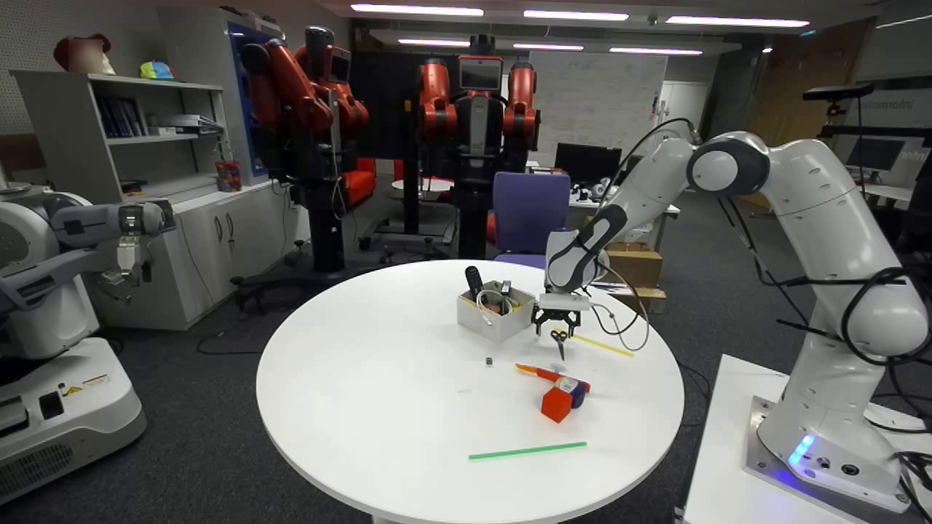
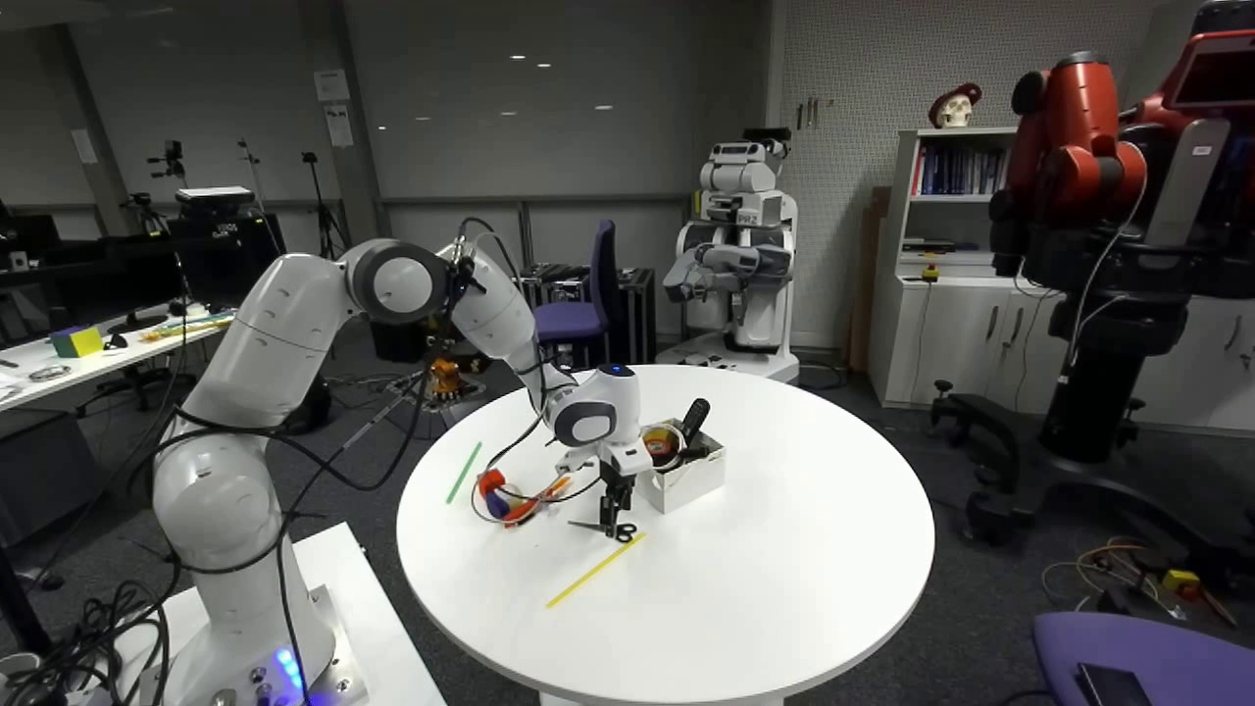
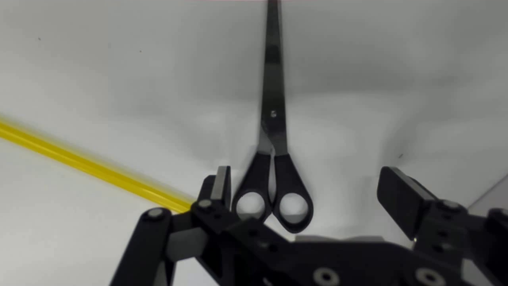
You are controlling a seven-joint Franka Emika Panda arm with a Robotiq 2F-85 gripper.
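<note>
Black-handled scissors [image 3: 273, 128] lie closed on the white table, their blades pointing up and away in the wrist view. My gripper is open above the handle end, with its fingers spread on either side. The left finger [image 3: 220, 186] is close beside one handle loop, while a wider gap separates the right finger [image 3: 395, 195] from the other. Nothing is held. Exterior view 1 has the gripper [image 1: 555, 327] low over the scissors [image 1: 560, 342]. How far the fingertips are from the tabletop is hard to tell.
A yellow stick [image 1: 603, 346] lies close to the scissors' handles. Beside the gripper stands a white box [image 1: 489, 324] full of items. Toward the near side are a red block [image 1: 556, 402], an orange-handled tool [image 1: 537, 372] and a green stick [image 1: 528, 450]. The table's left half is clear.
</note>
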